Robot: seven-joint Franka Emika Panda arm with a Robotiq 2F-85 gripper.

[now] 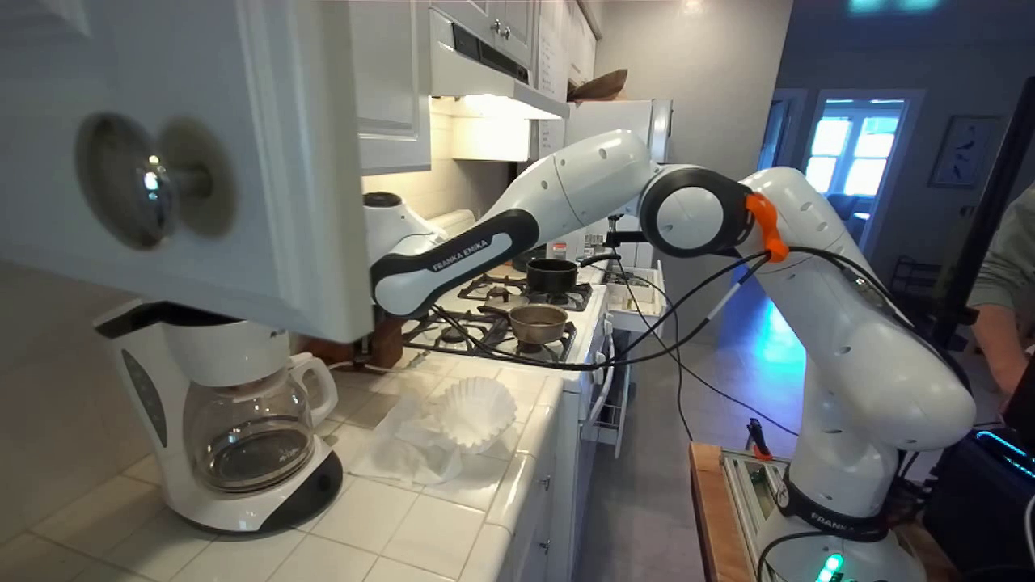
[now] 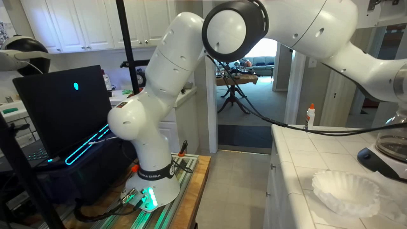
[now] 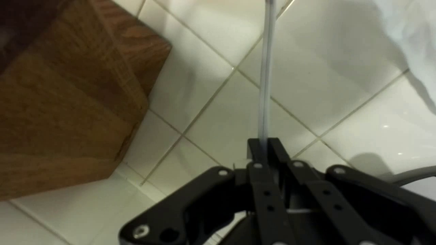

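Observation:
In the wrist view my gripper is shut on a thin pale cord (image 3: 266,73). The cord runs from between the fingertips straight to the top of the view, above the tiles. In exterior view 1 a pale cord (image 1: 373,369) stretches from behind the white coffee maker (image 1: 228,354) toward the stove, with a small plug-like end (image 1: 419,358) there. The arm and the cabinet door hide most of my gripper in that view. The coffee maker's glass carafe (image 1: 247,436) sits on its base.
A wooden block (image 3: 69,110) stands close to the gripper on the left. Crumpled white coffee filters (image 1: 475,415) lie on the tiled counter (image 1: 407,533). Pots (image 1: 538,323) stand on the stove, and an open cabinet door (image 1: 242,155) hangs over the coffee maker.

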